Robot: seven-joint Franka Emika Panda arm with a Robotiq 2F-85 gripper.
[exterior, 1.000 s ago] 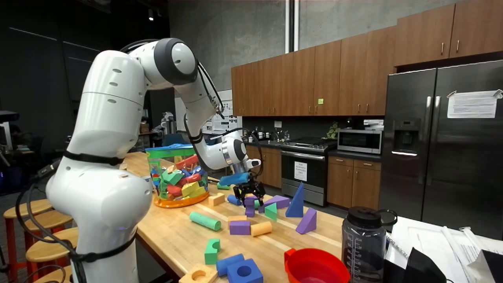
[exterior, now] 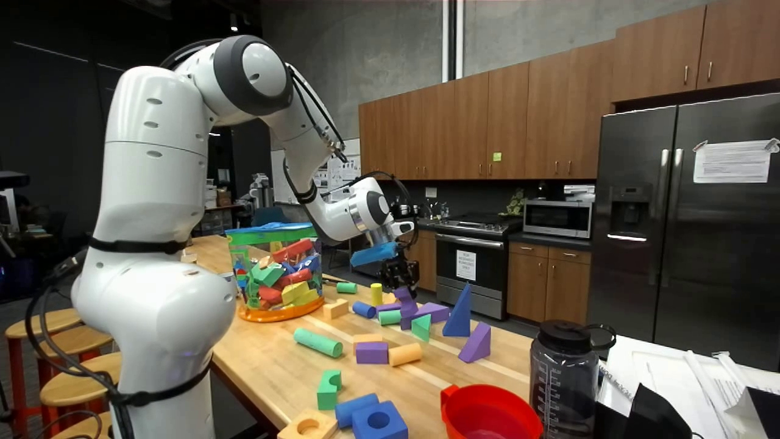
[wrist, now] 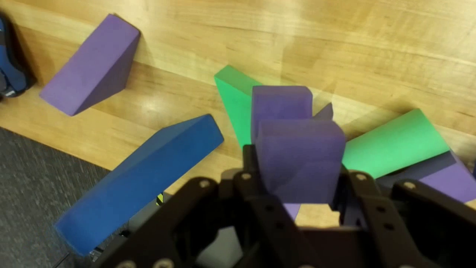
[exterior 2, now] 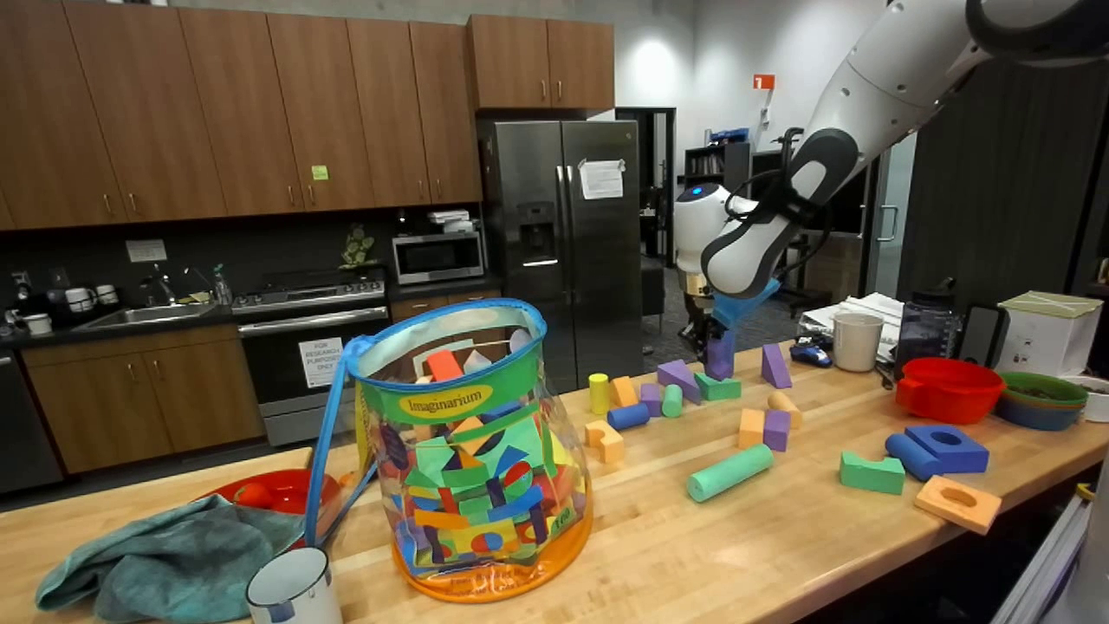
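Note:
My gripper is shut on a purple block (wrist: 303,163), which hangs from the fingers over the wooden table. A second purple face (wrist: 283,102) shows just beyond it in the wrist view; whether it belongs to the same block, I cannot tell. In exterior view 1 the held block (exterior: 404,296) is among the cluster of blocks near the table's far edge. Exterior view 2 shows it as an upright purple shape (exterior 2: 719,355) under the wrist. Any contact with what lies below is hidden.
Close around stand a green triangle (wrist: 238,96), a green cylinder (wrist: 397,145), a tall blue wedge (wrist: 142,183) and a purple wedge (wrist: 96,64). A clear bag of blocks (exterior 2: 478,478) and a red bowl (exterior: 491,413) stand farther off. More blocks lie at front centre.
In exterior view 1 my gripper has moved right and a little upward. The purple block has gone with it, lifted a little and shifted slightly to the right.

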